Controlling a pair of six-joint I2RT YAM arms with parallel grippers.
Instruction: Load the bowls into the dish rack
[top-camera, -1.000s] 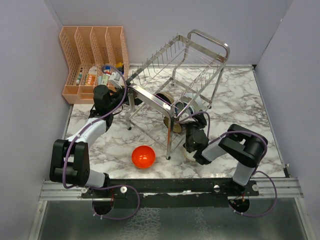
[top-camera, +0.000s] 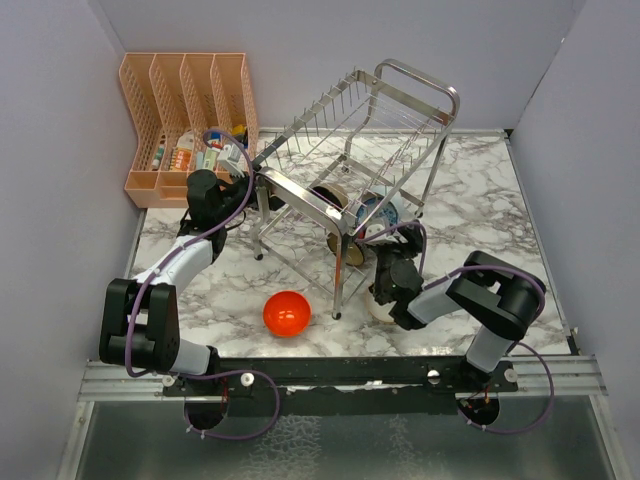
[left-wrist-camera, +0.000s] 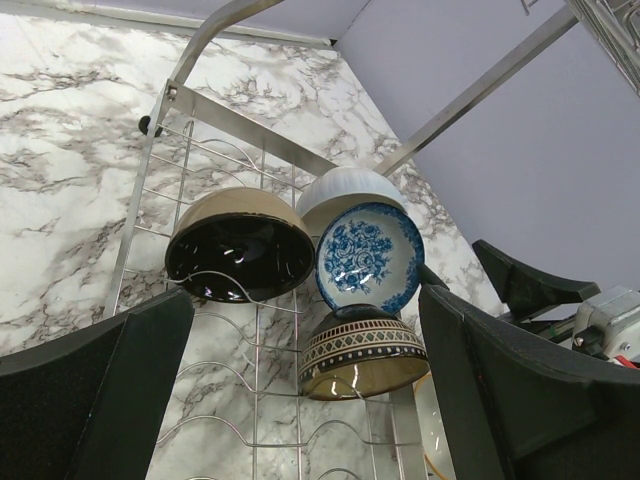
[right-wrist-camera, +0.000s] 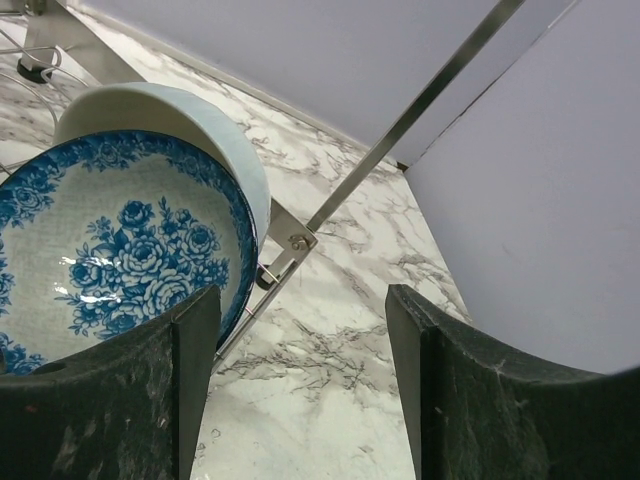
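Several bowls rest on the rack's lower tier: a black-and-tan bowl (left-wrist-camera: 239, 255), a white bowl (left-wrist-camera: 340, 185), a blue floral bowl (left-wrist-camera: 365, 258) and a patterned bowl (left-wrist-camera: 362, 365). My right gripper is open beside the blue bowl, which tilts with its inside toward that camera; nothing is clearly between the fingers. My left gripper stands open at the rack's left end, looking down on the bowls. An orange bowl (top-camera: 287, 313) lies on the table in front of the rack (top-camera: 312, 200).
A pale bowl (top-camera: 380, 310) sits partly hidden under the right arm. An orange divided organizer (top-camera: 140, 110) with small items stands at back left. Walls border the table. Bare marble is at the right.
My right gripper has pulled slightly right and down in the top view, away from the blue bowl, which now shows more of its inside. The left arm is still.
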